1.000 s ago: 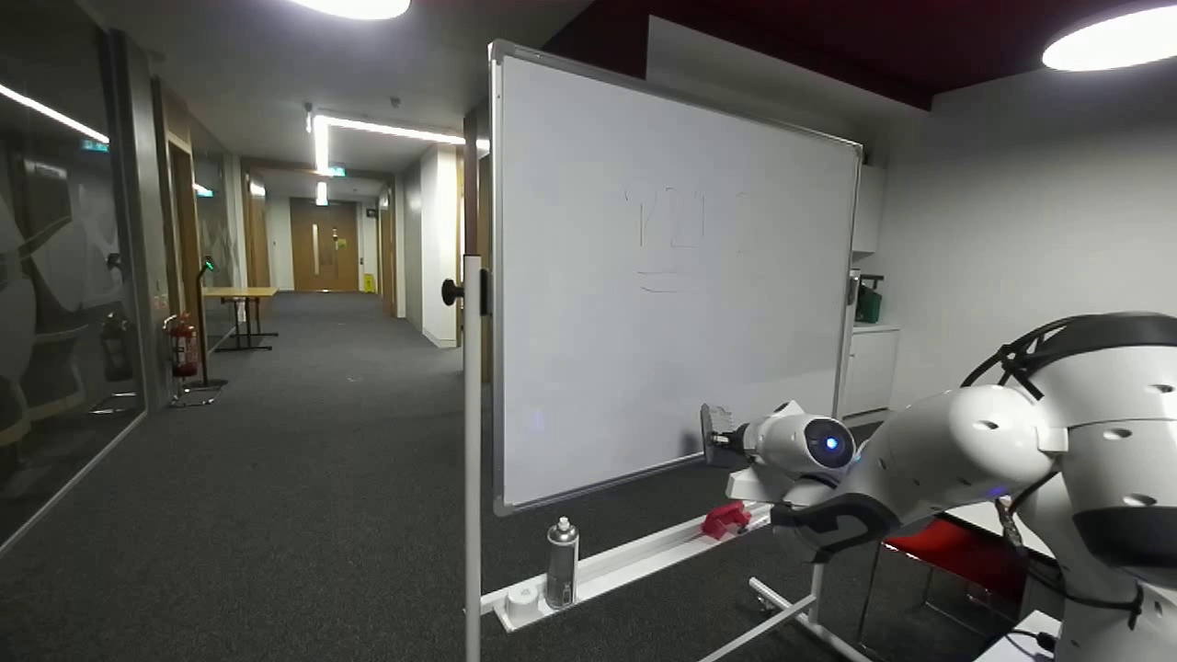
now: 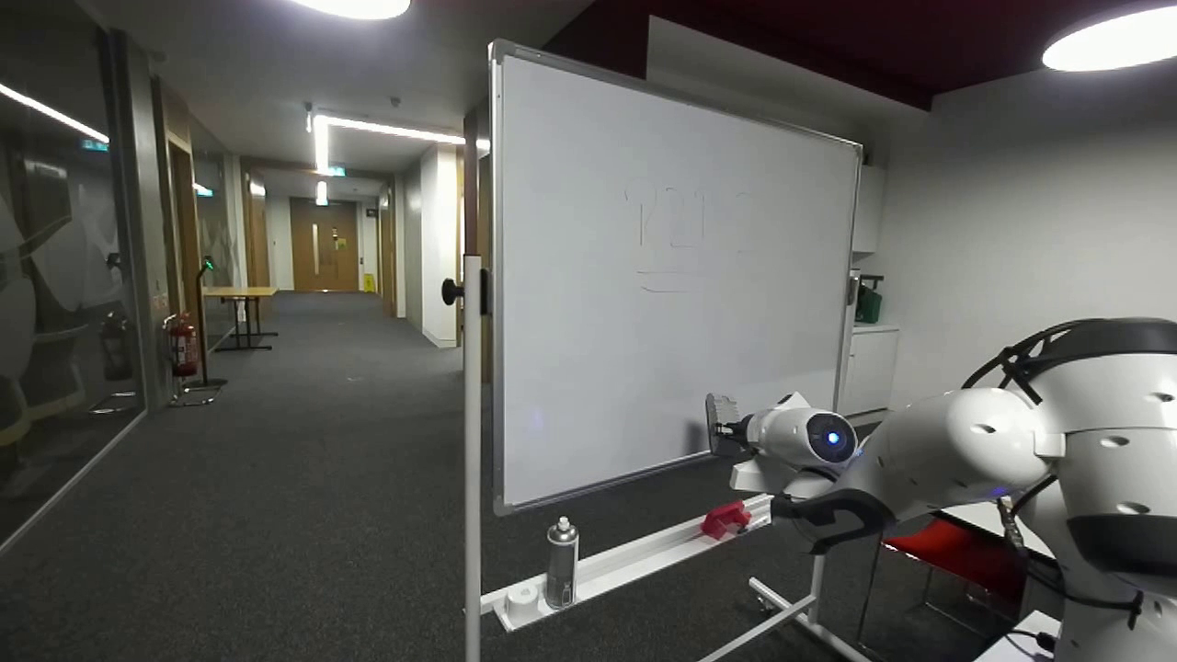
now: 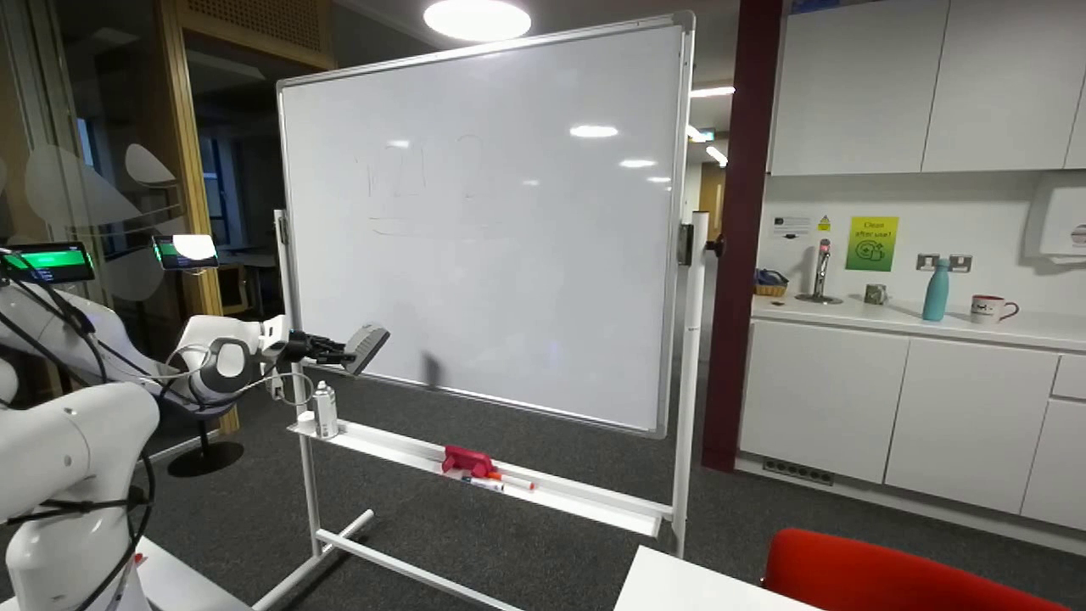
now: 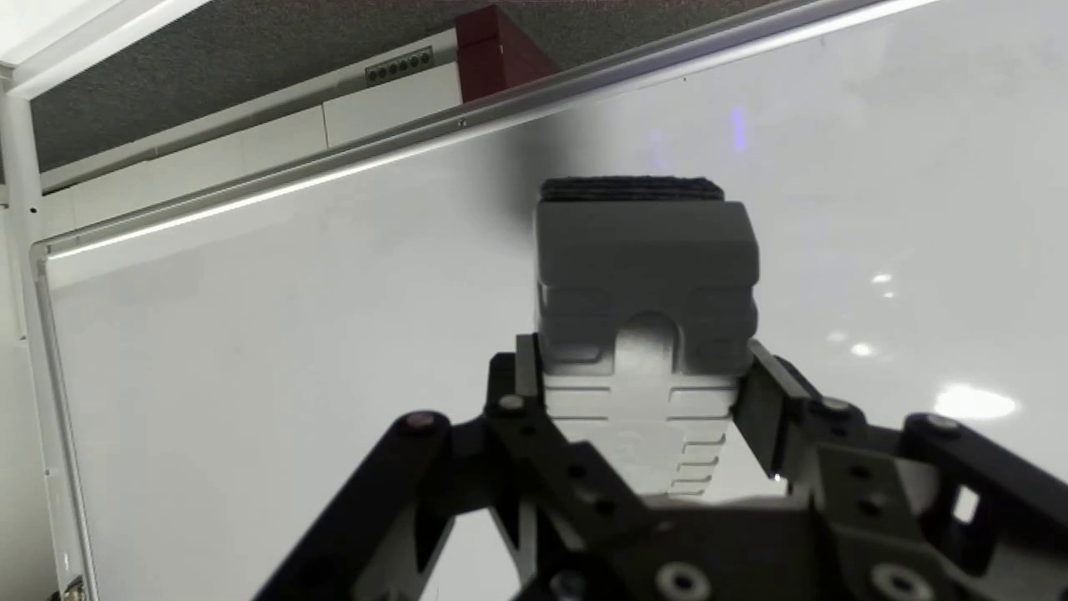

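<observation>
A grey eraser (image 4: 646, 260) with a dark felt pad is held between the black fingers of my gripper, which is shut on it. In the second exterior view, the eraser (image 3: 366, 348) is tilted in front of the lower left of the whiteboard (image 3: 529, 285), and a shadow falls on the board to its right. Exterior view 1 has the gripper (image 2: 734, 432) near the board's bottom edge. Whether the felt touches the board I cannot tell. Faint pen marks (image 2: 668, 226) stand high on the board, above two short lines.
Below the board runs a white tray (image 3: 580, 509) holding a spray can (image 3: 325, 411), a white roll (image 3: 305, 421), a red holder (image 3: 467, 460) and markers (image 3: 514, 480). A red chair (image 3: 896, 570) and a white table corner (image 3: 692, 585) stand at the front right.
The eraser and gripper have shifted slightly up and to the right in exterior view 1. The eraser is still held, and the pen marks look the same.
</observation>
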